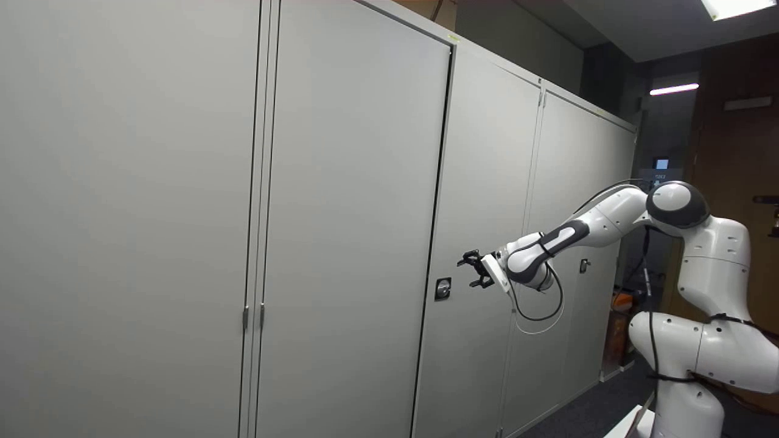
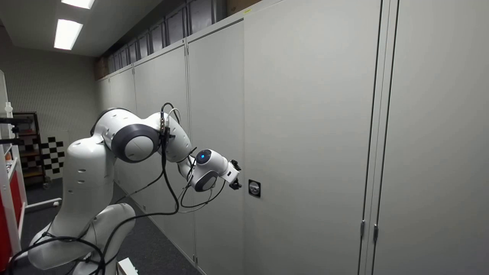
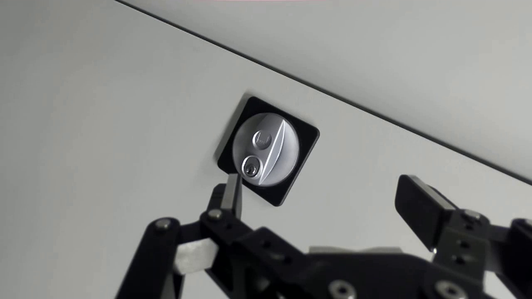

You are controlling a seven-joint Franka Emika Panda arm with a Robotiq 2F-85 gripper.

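Observation:
A round silver knob [image 3: 265,149] with a keyhole and a raised ridge sits in a black square plate on a grey cabinet door. The same knob shows in exterior view 1 [image 1: 443,289] and exterior view 2 [image 2: 255,188]. My gripper stands wide open, its black fingers apart with nothing between them. In the wrist view the left fingertip overlaps the lower edge of the knob's plate, while the right one is over bare door. From outside, the gripper [image 1: 473,271] is beside the knob, apart from it.
Tall grey cabinet doors [image 1: 350,219] form a flat wall in front of the arm. A dark seam [image 3: 299,79] between doors runs near the knob. Cables [image 2: 169,183] hang loosely along the arm. No loose object stands between gripper and door.

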